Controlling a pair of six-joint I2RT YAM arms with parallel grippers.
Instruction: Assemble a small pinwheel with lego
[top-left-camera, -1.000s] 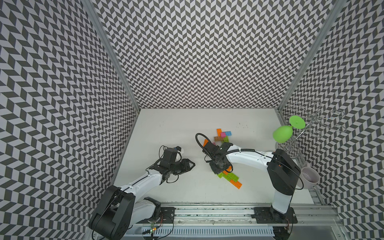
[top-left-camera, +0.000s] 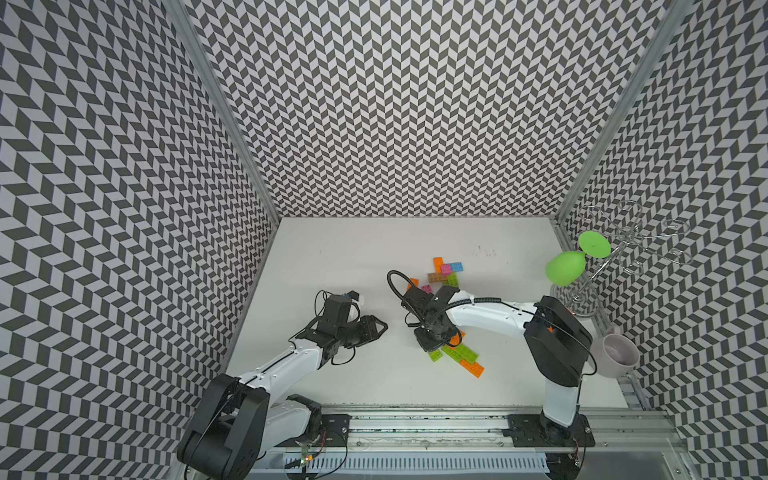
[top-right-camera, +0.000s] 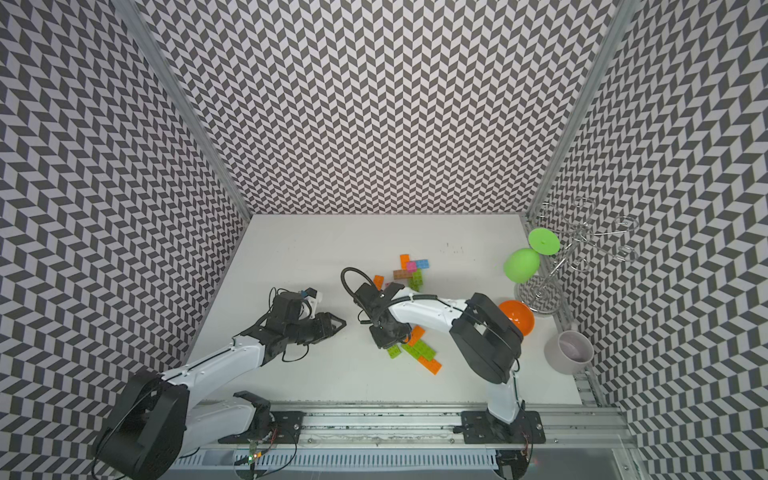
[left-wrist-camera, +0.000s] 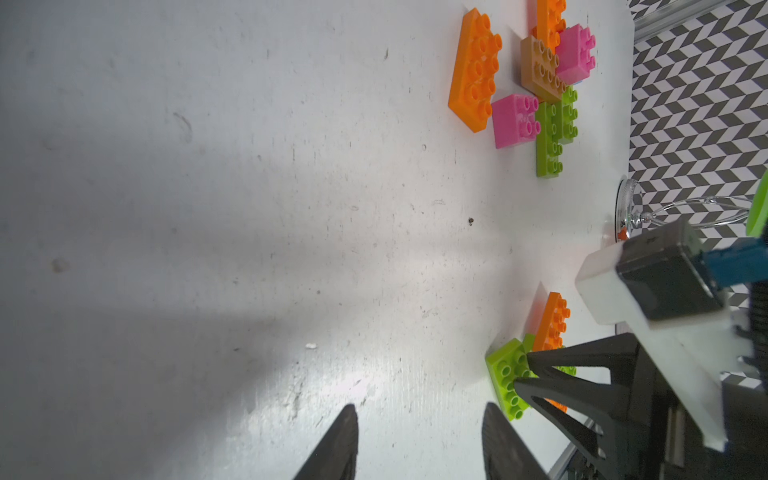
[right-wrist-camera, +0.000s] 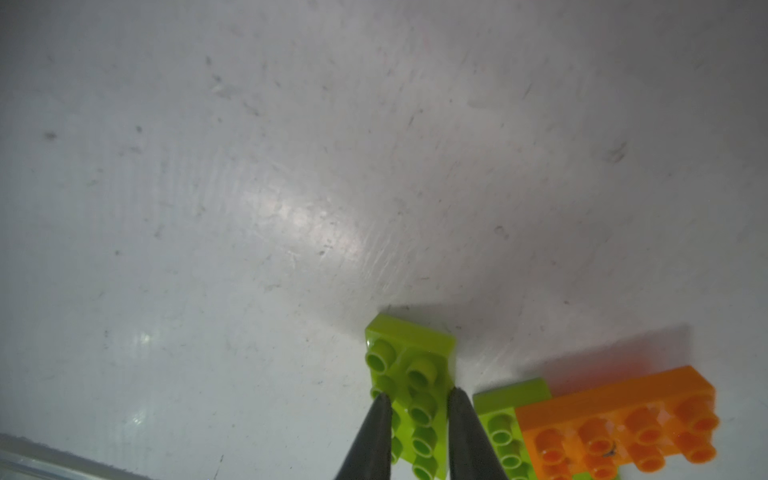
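My left gripper is open and empty over bare table. At the front of the table, my right gripper is part open, its two fingers on either side of a green brick (right-wrist-camera: 412, 336). Whether they press on it cannot be told. Beside that brick lies another green piece (right-wrist-camera: 505, 436) with an orange brick (right-wrist-camera: 616, 408) across it. The top left view shows a further green brick (top-left-camera: 466, 353) and an orange brick (top-left-camera: 473, 369) there. Farther back, a long orange brick (left-wrist-camera: 474, 76) and a pink brick (left-wrist-camera: 513, 120) lie apart from the arms.
Behind the right arm, a cluster holds tan (left-wrist-camera: 540, 68), green (left-wrist-camera: 548, 140), pink (top-left-camera: 446, 269) and blue (top-left-camera: 457, 267) bricks. A grey cup (top-left-camera: 617, 353), an orange bowl (top-right-camera: 517, 317) and a wire stand (top-right-camera: 540, 297) line the right side. The table's left half is mostly clear.
My right gripper has shifted slightly left and toward the front. The small green brick shows farther left and front, now apart from the neighbouring green piece. The left arm has barely moved.
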